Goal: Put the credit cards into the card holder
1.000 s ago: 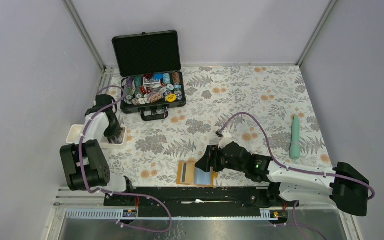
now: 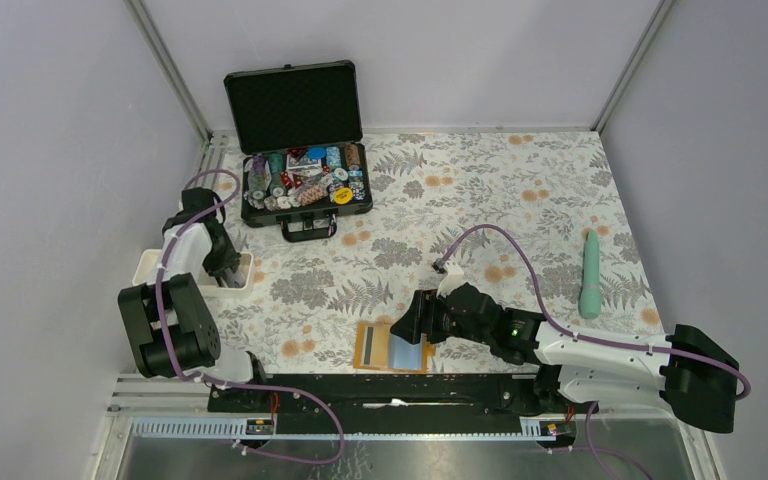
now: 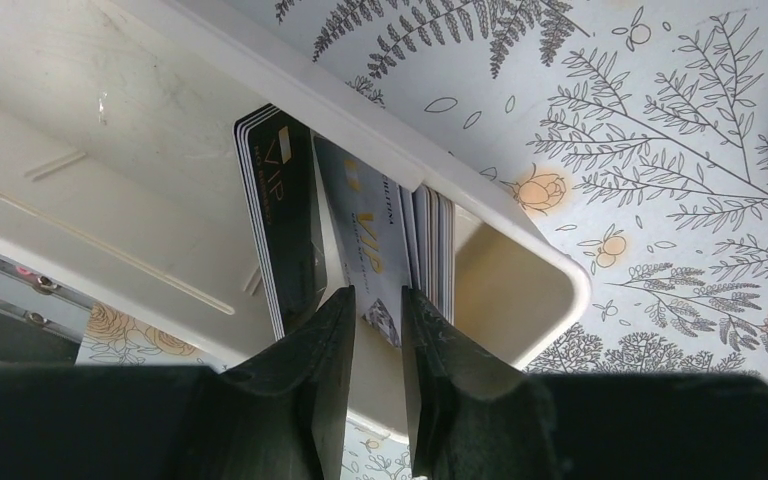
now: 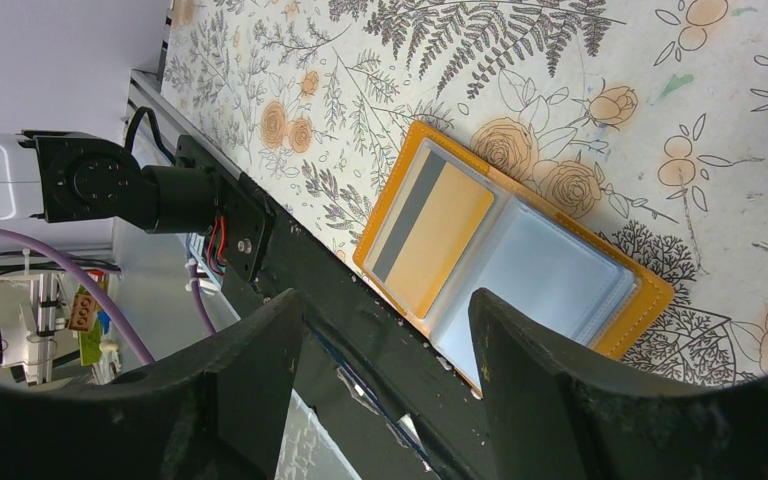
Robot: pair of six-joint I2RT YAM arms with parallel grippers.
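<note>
In the left wrist view, a white tray (image 3: pixel 520 215) holds several cards on edge. A black VIP card stack (image 3: pixel 282 215) leans at the left, a grey VIP card (image 3: pixel 365 235) is in the middle, and a pale stack (image 3: pixel 440 250) stands to its right. My left gripper is part open above the tray, its fingertips either side of the grey card's lower part; contact cannot be made out. The card holder (image 4: pixel 530 185) lies open on the table, with a yellow, dark-striped panel and a pale blue one. My right gripper stands open near it, nothing between its fingers.
An open black case (image 2: pixel 295 110) full of poker chips stands at the back left. A green cylinder (image 2: pixel 590 275) lies on the right. Patterned table (image 2: pixel 470 190) between them is clear.
Over the tray, the left arm has shifted slightly to the left in the top view. The right arm and the card holder have stayed still.
</note>
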